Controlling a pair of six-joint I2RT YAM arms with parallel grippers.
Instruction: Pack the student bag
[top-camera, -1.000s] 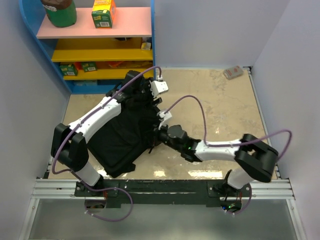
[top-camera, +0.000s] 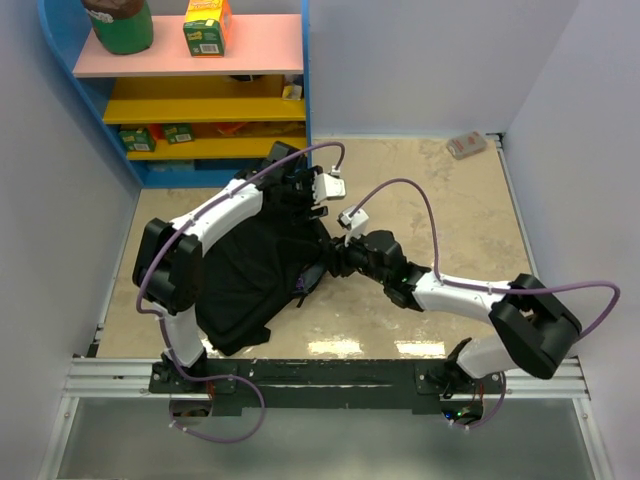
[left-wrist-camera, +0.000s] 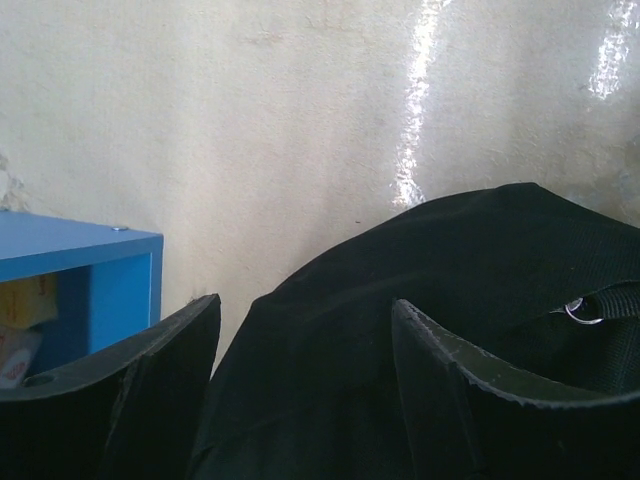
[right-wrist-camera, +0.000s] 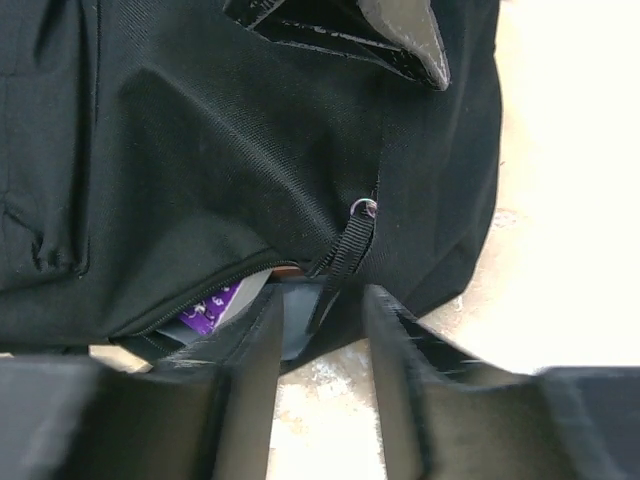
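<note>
A black bag (top-camera: 242, 290) lies crumpled on the left half of the table, with a purple item (right-wrist-camera: 206, 311) and a grey item showing through its unzipped opening. A zipper pull (right-wrist-camera: 352, 240) hangs by that opening. My left gripper is open over the bag's upper part, near the shelf. My right gripper stands part open at the bag's right edge, over the opening and zipper pull; nothing clearly sits gripped between its blurred fingers.
A blue shelf unit (top-camera: 156, 173) with boxes on pink and yellow levels stands at the back left. A small pinkish-grey block (top-camera: 467, 145) lies at the back right. The right side of the table (top-camera: 450, 220) is mostly clear.
Over the last second my left gripper has moved slightly right. My right gripper moved slightly right to its present place at the bag's edge.
</note>
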